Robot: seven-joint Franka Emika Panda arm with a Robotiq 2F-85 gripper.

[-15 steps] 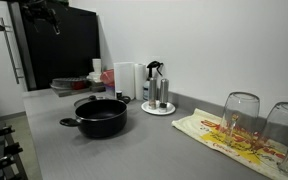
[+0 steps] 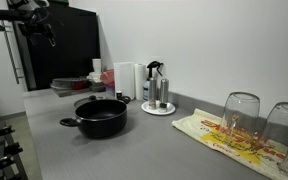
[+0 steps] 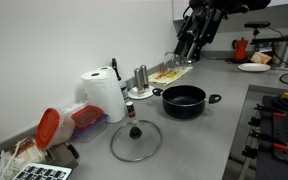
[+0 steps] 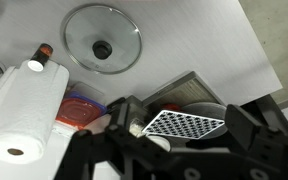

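High at the left of exterior view 1, my gripper [image 2: 50,38] hangs in the air, well clear of the counter. In exterior view 2 the gripper [image 3: 189,42] is above and in front of the black two-handled pot [image 3: 183,112]; it is open and holds nothing. The pot [image 2: 102,122] stands upright on the grey counter, with no lid on it. A round glass lid [image 3: 136,142] with a black knob lies flat on the counter beside the pot. From the wrist, the lid [image 4: 103,38] shows at the upper left, away from the open fingers.
A paper towel roll [image 3: 103,95], a small bottle [image 4: 41,56] and a red-lidded container [image 4: 76,110] crowd the wall side. A white board with black squares [image 4: 184,125] lies beyond the fingers. Two upturned glasses [image 2: 239,112] rest on a cloth [image 2: 210,131]. The counter's front is clear.
My gripper has come down a little at the upper left of exterior view 1. The pot and the other things on the counter have not moved.
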